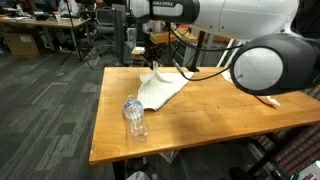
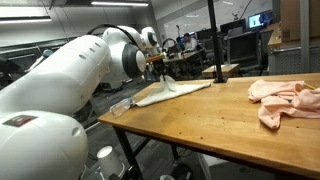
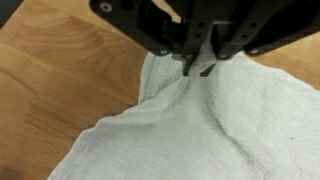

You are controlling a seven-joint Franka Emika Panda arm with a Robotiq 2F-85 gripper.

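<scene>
A white cloth [image 1: 157,90] lies toward the far side of the wooden table, part of it raised in a peak under my gripper [image 1: 157,64]. In the wrist view, the cloth [image 3: 190,125] bunches up between the fingers, and my gripper is shut on a gathered fold of it. The rest of the cloth spreads loosely over the wood. From the second exterior view, the white cloth [image 2: 180,90] shows flat at its right part, with the gripper above the peak toward its left part.
A clear plastic bottle [image 1: 135,117] lies on its side on the near left of the table. Pink cloth [image 2: 283,102] lies at the other end, partly behind the arm in the first exterior view. The table's middle is clear.
</scene>
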